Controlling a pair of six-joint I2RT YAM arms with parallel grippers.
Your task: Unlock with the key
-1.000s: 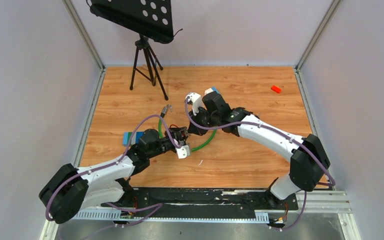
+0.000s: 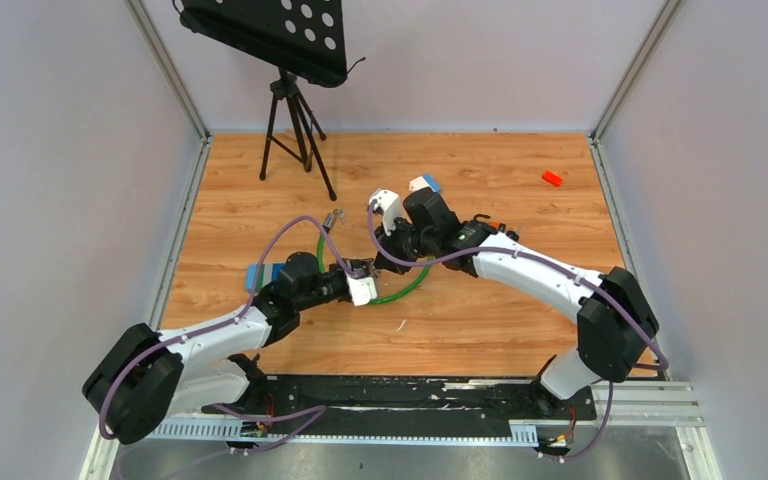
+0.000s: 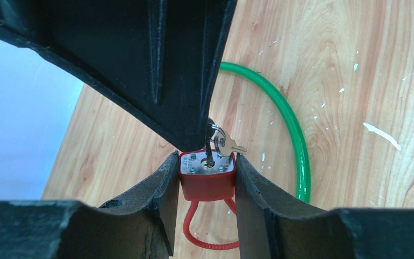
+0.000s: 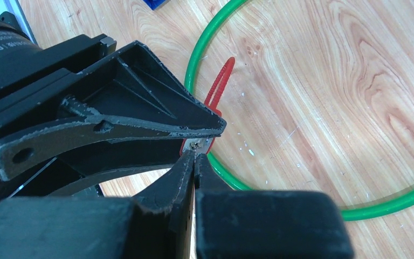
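Observation:
A small red padlock [image 3: 207, 188] with a metal face and a long red shackle [image 3: 210, 245] is held in my left gripper, the fingers shut on its sides. One key [image 3: 209, 156] stands upright with its tip at the keyhole; a second key [image 3: 227, 144] dangles beside it on the ring. My right gripper is shut, its fingertips right over the lock face. The upright key's head is partly hidden behind a right finger [image 3: 186, 121], so a clamp on it cannot be confirmed. From above, both grippers [image 2: 375, 267] meet, hiding lock and keys.
A green hose [image 2: 400, 292] curves on the wooden table beneath the grippers. Blue objects [image 2: 264, 276] lie by the left arm, and a red block [image 2: 552, 178] lies far right. A black music stand [image 2: 296, 90] rises at the back left. The table's right side is mostly clear.
My left gripper has turned a little at the wrist, its white part shifting slightly up and left in the top view, and its cable has risen. The right arm has barely moved.

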